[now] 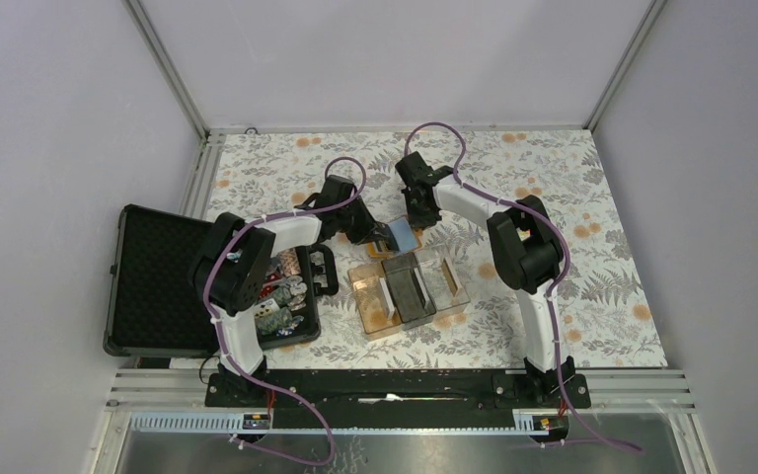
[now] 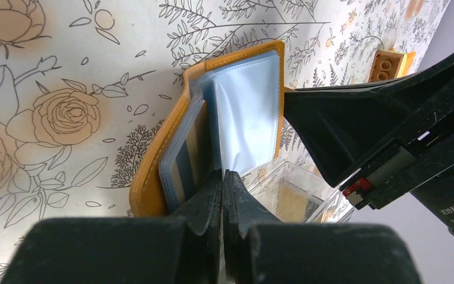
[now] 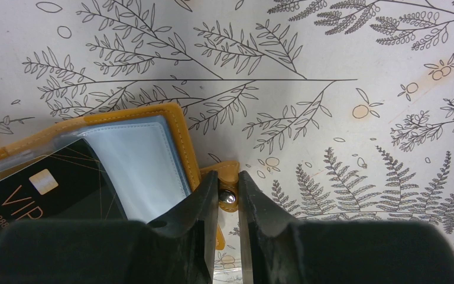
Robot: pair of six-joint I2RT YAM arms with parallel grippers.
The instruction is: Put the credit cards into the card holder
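The orange-edged card holder (image 1: 404,233) lies spread on the cloth, with a pale blue panel (image 2: 249,106) on its right half. In the left wrist view its left cover (image 2: 153,160) is tilted up. A black VIP card (image 3: 53,183) lies against the pale panel in the right wrist view; from the left wrist only its thin edge shows. My left gripper is shut on that card at the holder's fold. Beside the holder's right edge, my right gripper is shut on the holder's snap strap (image 3: 229,201), its metal stud showing below the fingertips.
A clear divided box (image 1: 405,291) stands just in front of the holder, with items upright in its compartments. An open black case (image 1: 286,296) of small items sits at the left, next to a small black tray (image 1: 324,270). The cloth at the right is free except for a small yellow-brown block.
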